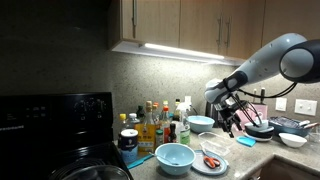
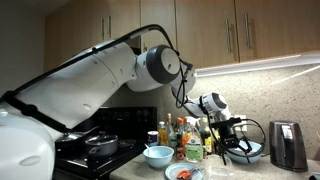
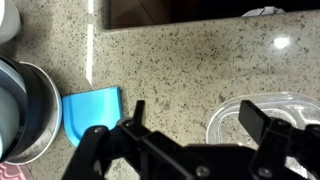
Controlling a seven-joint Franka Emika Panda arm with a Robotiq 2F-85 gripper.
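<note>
My gripper is open, its two dark fingers wide apart with speckled counter and the left end of a clear container between them in the wrist view. Left of it on the counter lies a flat blue item, seen in exterior view 1 as a small blue patch below the gripper. To the right, a clear plastic container is partly covered by a finger. In exterior view 1 the gripper hangs over the counter at the right. A light blue bowl and a plate with a red-handled item on it sit further left.
Several bottles stand close together behind the bowl. Dark and pale bowls are stacked beside the blue item. The black stove lies to the left. Bare counter stretches along the front edge.
</note>
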